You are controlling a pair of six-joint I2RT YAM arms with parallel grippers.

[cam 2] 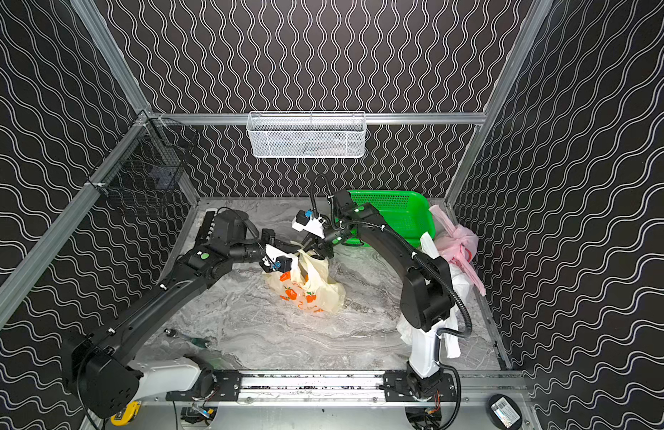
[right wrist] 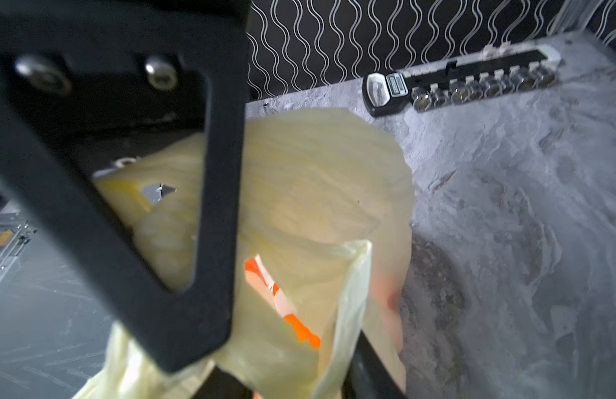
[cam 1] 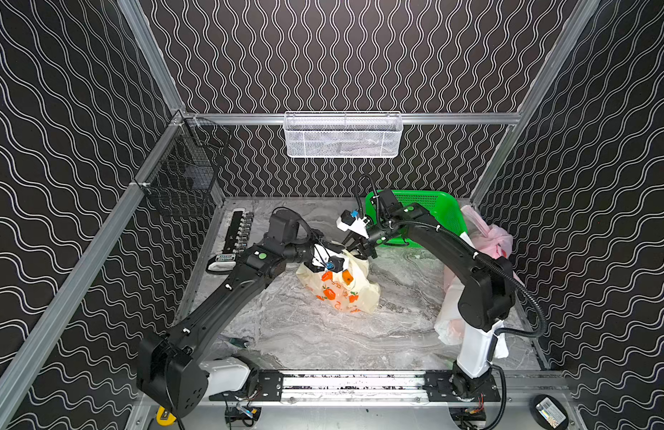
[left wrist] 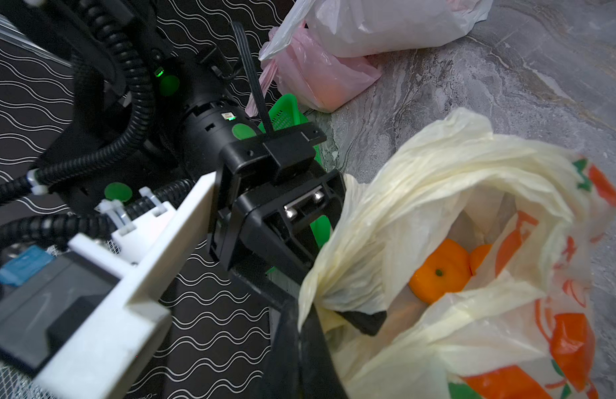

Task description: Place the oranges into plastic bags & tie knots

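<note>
A cream plastic bag [cam 1: 348,295] with orange fruit prints stands at the table's middle. Its mouth gapes in the left wrist view, where an orange [left wrist: 441,271] lies inside and part of a second shows beside it. Pinched at the bag's rim, my left gripper is shut with the thin film running between its fingers. My right gripper [cam 1: 355,251] is at the far side of the mouth; one dark fingertip [left wrist: 364,322] pokes inside the bag. In the right wrist view its fingers [right wrist: 373,372] stand apart, with a loose fold of film between them.
The green basket [cam 1: 446,208] stands behind the right arm. Pink bag [cam 1: 493,240] and white bag [cam 1: 450,315] lie along the right side. A socket set [cam 1: 236,233] sits at the back left. A small screwdriver-like tool lies at the table's front left.
</note>
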